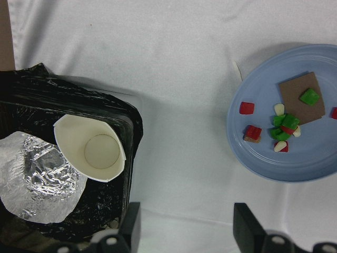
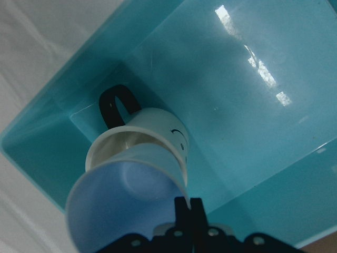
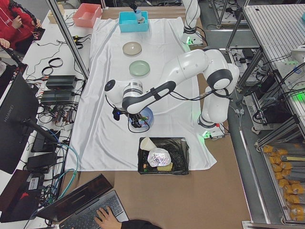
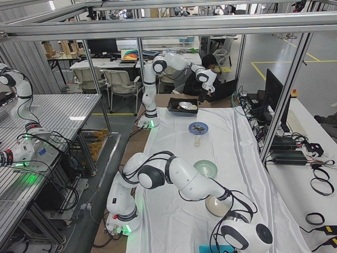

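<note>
A blue plate [image 1: 253, 147] holds a brown square with green, red and white cubes and slices. A black lined bin [image 1: 79, 216] holds a white cup [image 1: 89, 147] and crumpled foil [image 1: 42, 184]. My left gripper hangs over the cloth between them, open and empty. In the right wrist view, a blue bin [image 2: 247, 126] holds a white mug [image 2: 160, 126] with a black handle and a light blue cup [image 2: 121, 211]. My right gripper is closed at the blue cup's rim; whether the rim is between the fingers is unclear.
A green plate [image 3: 139, 68] and a beige plate [image 3: 132, 48] lie mid-table. A pink bin [image 3: 88, 14] stands at the back left, off the cloth. A laptop and a person's hand are at the near edge.
</note>
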